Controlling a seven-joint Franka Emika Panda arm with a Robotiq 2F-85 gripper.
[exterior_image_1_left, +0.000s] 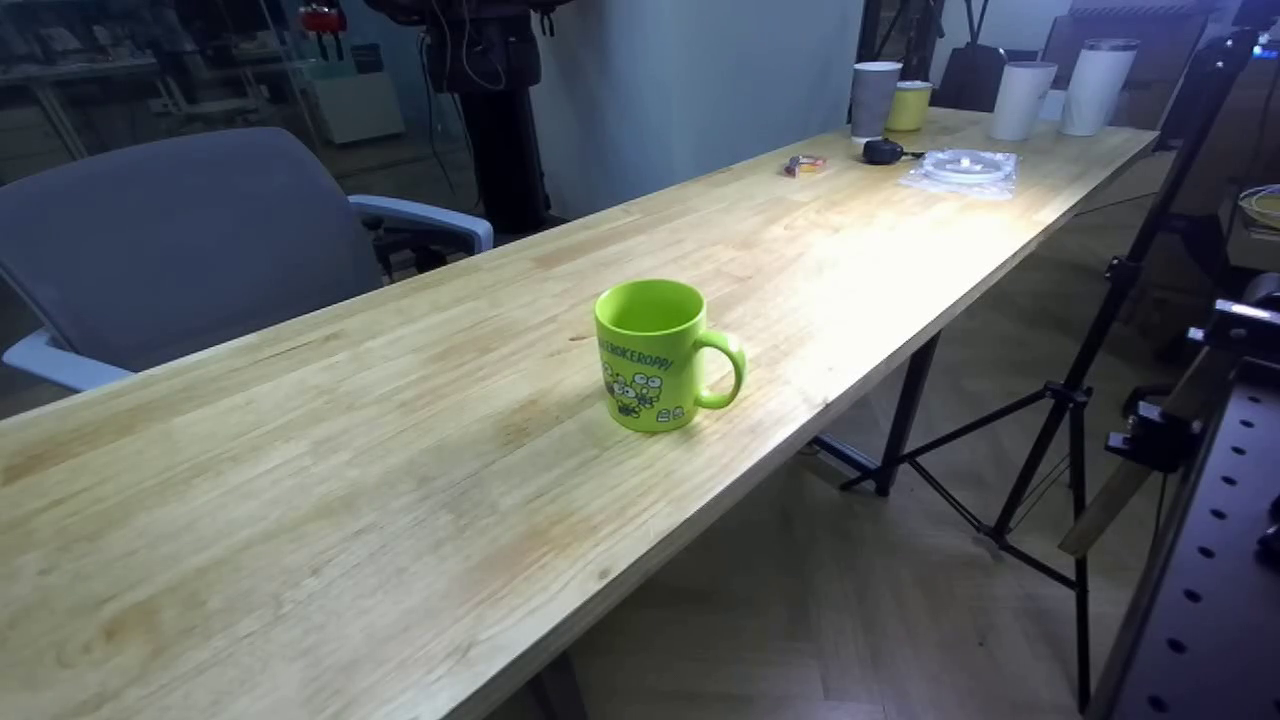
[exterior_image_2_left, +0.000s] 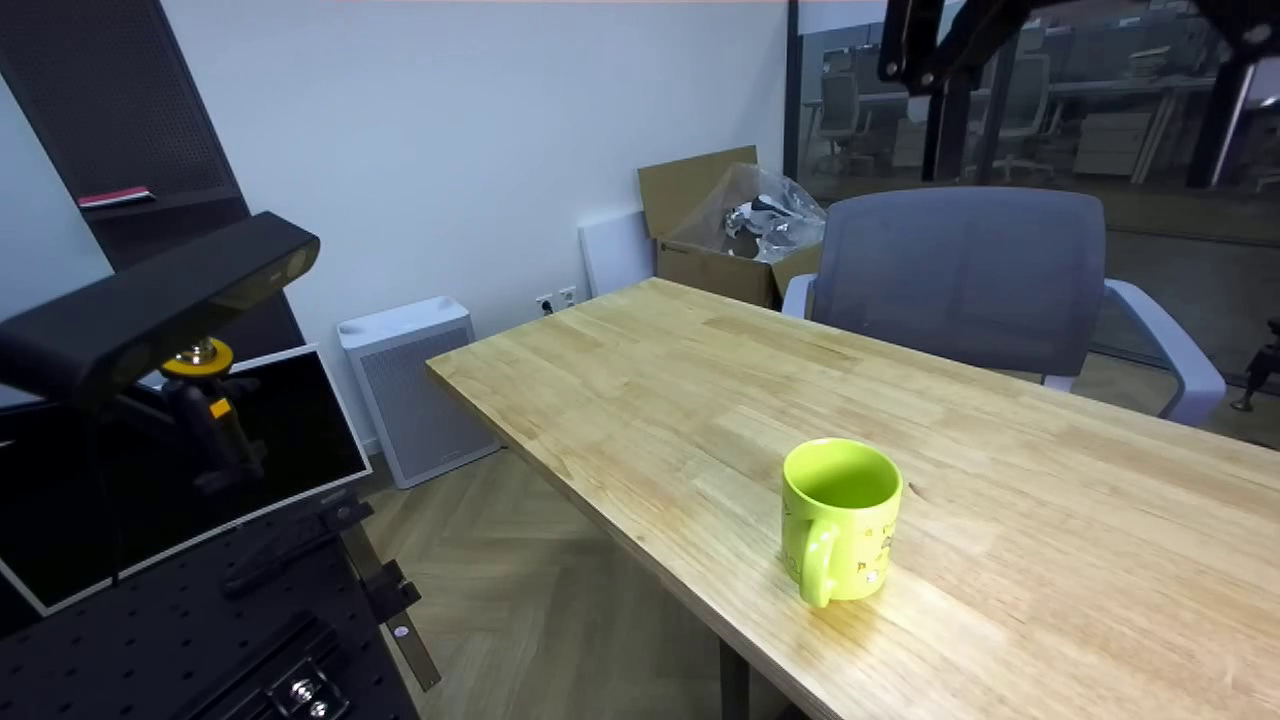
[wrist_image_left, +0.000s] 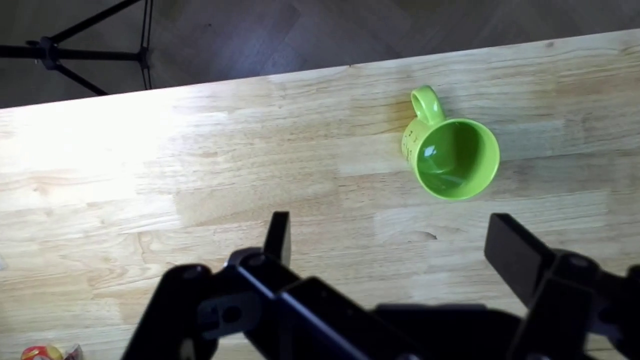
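Observation:
A bright green mug with printed frog figures stands upright on the wooden table; its handle points toward the table edge on the tripod side. Looking down in the wrist view, the mug appears empty, with only a glint inside. My gripper is open, its dark fingers wide apart and only bare tabletop seen between them. It hangs above the table, apart from the mug, which shows beyond the right fingertip. In exterior view 2 the mug stands below and left of the gripper, whose fingers point down at the top edge.
Cups, a tumbler, a bagged white ring and a small orange packet occupy the table's far end. A grey chair stands along one long side, a tripod along the other. Around the mug, the tabletop is clear.

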